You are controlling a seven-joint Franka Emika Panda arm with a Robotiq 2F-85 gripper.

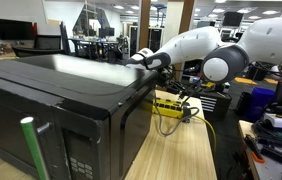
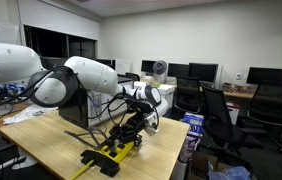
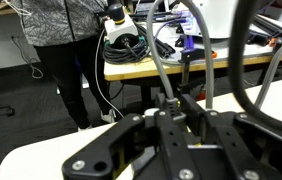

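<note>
My gripper is shut on a grey cable (image 3: 161,62), which rises from its fingertips in a curve; another grey strand stands beside it. In the second exterior view, the black gripper (image 2: 134,124) hangs low over the wooden table, pointing roughly level, out towards the table's edge. Beneath and beside it lies a yellow and black object (image 2: 107,161). From the first exterior view, the yellow object (image 1: 167,107) shows behind the black appliance, with a grey cable (image 1: 161,125) drooping nearby. The exact grip point is partly hidden by the fingers.
A large black microwave-like box (image 1: 81,105) takes up much of the table at the left of the first exterior view. Bare tabletop (image 1: 189,150) lies to its right. A person (image 3: 66,50) stands beyond the table edge. Office chairs (image 2: 221,115) are behind.
</note>
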